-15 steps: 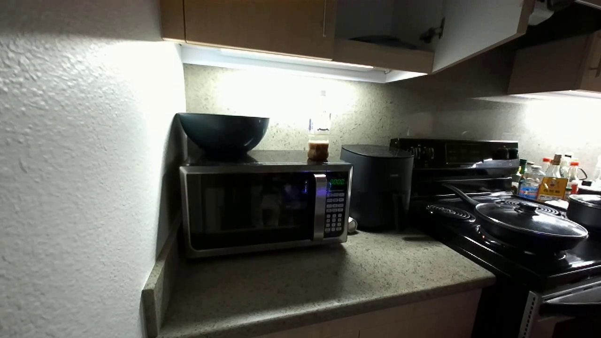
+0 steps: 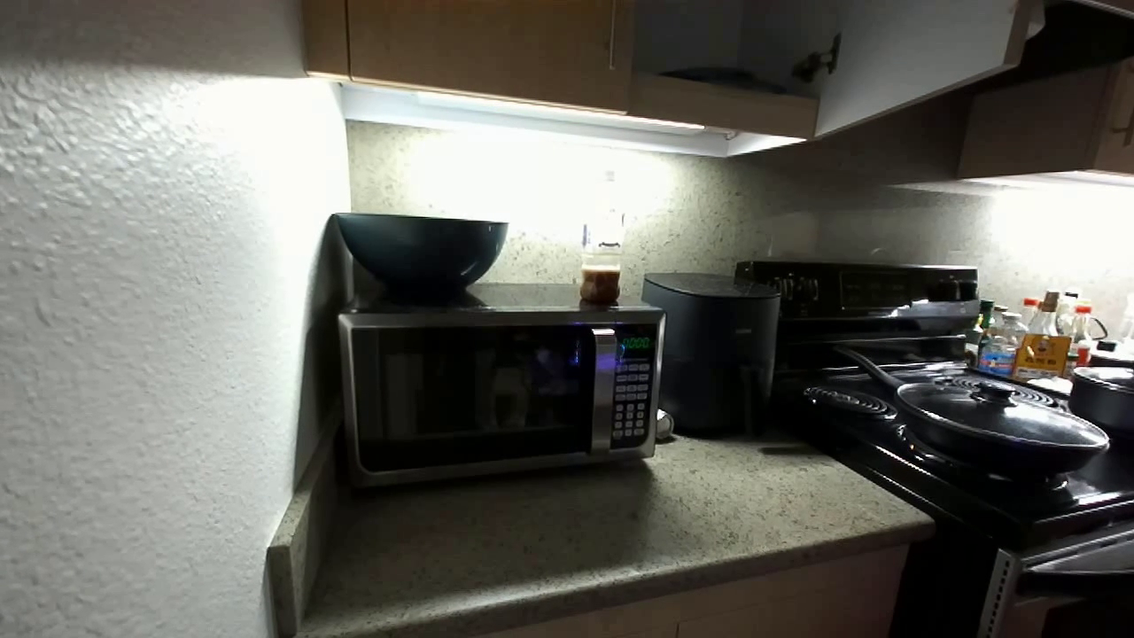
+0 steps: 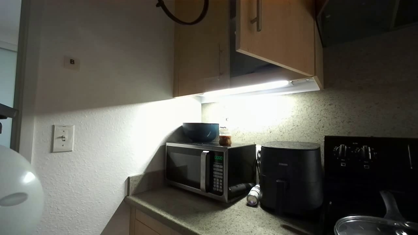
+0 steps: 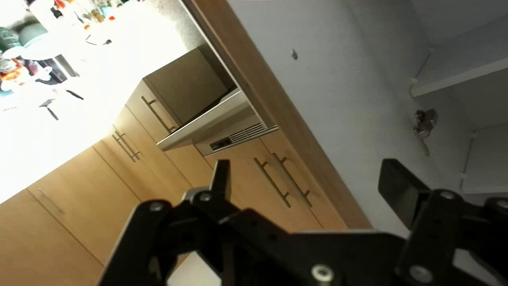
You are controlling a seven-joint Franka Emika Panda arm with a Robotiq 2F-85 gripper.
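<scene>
A wooden cabinet door (image 3: 278, 39) stands open above the counter. Its white inner face (image 2: 914, 58) shows in the first exterior view. In the wrist view, the door's wooden edge (image 4: 285, 114) runs diagonally between the spread fingers of my gripper. The gripper is open, with a wide gap between the fingers; whether either one touches the door cannot be told. Right of that edge, the white inner face (image 4: 324, 76) leads to a hinge (image 4: 425, 123) and the cabinet shelves (image 4: 462, 76). Neither exterior view shows the gripper clearly.
Below the cabinet, a microwave (image 2: 478, 393) carries a dark bowl (image 2: 423, 253) and a bottle (image 2: 601, 282). An air fryer (image 3: 290, 176) stands between it and the stove (image 2: 872, 361), where a lidded pan (image 2: 999, 420) sits. The front counter (image 2: 595, 521) is clear.
The open door has swung a little farther right and outward in the first exterior view. A white part of the arm behind its edge now shows less. The counter items have stayed put.
</scene>
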